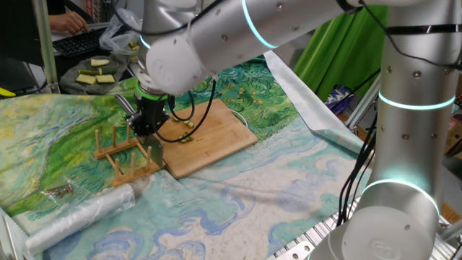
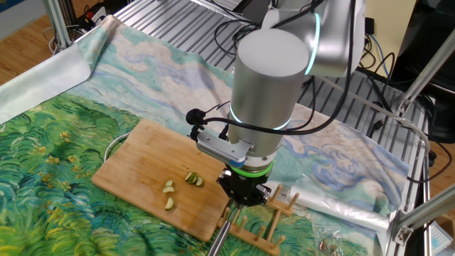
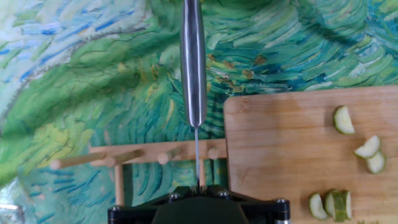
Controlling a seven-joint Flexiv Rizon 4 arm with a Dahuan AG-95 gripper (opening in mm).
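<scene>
A knife with a metal handle [image 3: 193,74] is clamped in my gripper, which is shut on it. The handle sticks out far beyond the fingers in the wrist view. In exterior view 1 the wide blade [image 1: 154,149] hangs down at the right end of the wooden peg rack [image 1: 118,178], beside the cutting board. Whether the blade touches the rack or stands between its pegs, I cannot tell. The cutting board [image 2: 135,174] lies flat, with several cut cucumber pieces [image 2: 169,203] on it.
A roll of clear plastic [image 1: 83,217] lies in front of the rack, near a small clear bag [image 1: 58,191]. The patterned cloth [image 1: 245,202] is bare to the right of the roll. More cut pieces [image 1: 96,77] sit on a dark bag at the back left.
</scene>
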